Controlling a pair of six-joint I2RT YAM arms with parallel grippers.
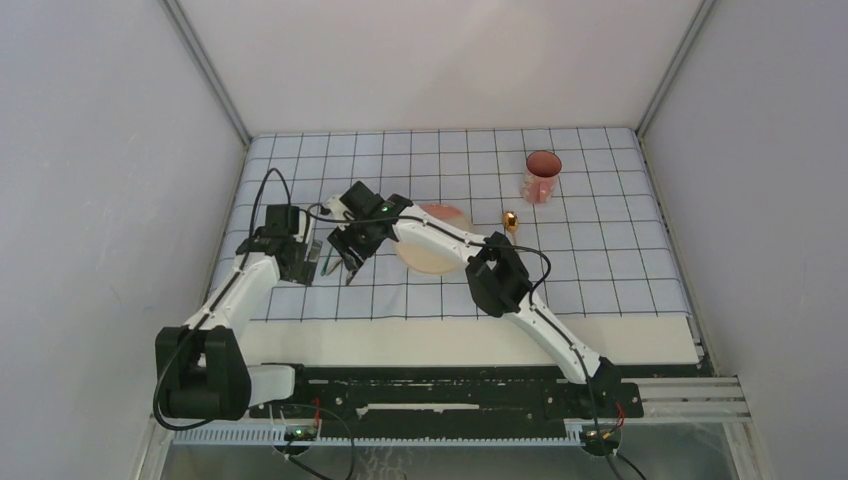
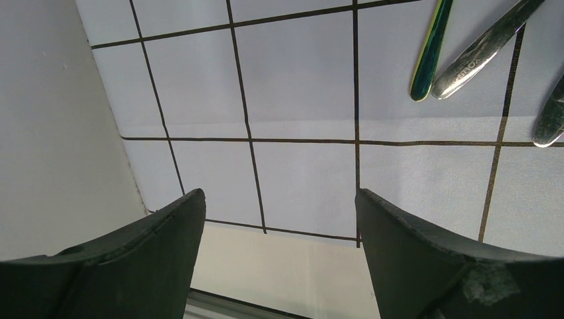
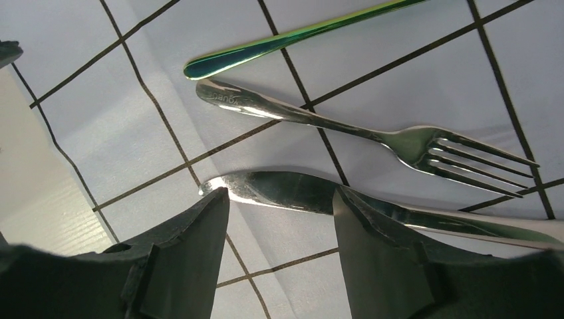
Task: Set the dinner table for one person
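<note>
In the right wrist view, a silver knife (image 3: 286, 191) crosses the gap between the fingertips of my right gripper, which stands open. Above it in that view lie a silver fork (image 3: 299, 115) and a green-handled utensil (image 3: 299, 34), whose far end is out of frame. My left gripper is open over bare tablecloth at the left side; the green handle (image 2: 431, 53) and fork handle (image 2: 479, 58) are to its upper right. A cream and pink plate (image 1: 430, 259) sits mid-table, partly under the right arm. Right of it is a golden spoon (image 1: 510, 221).
A pink mug (image 1: 541, 178) stands at the back right. The right half of the grid-patterned tablecloth (image 1: 610, 235) is mostly free. Side walls (image 1: 120, 150) bound the table, and both grippers are close together on the left.
</note>
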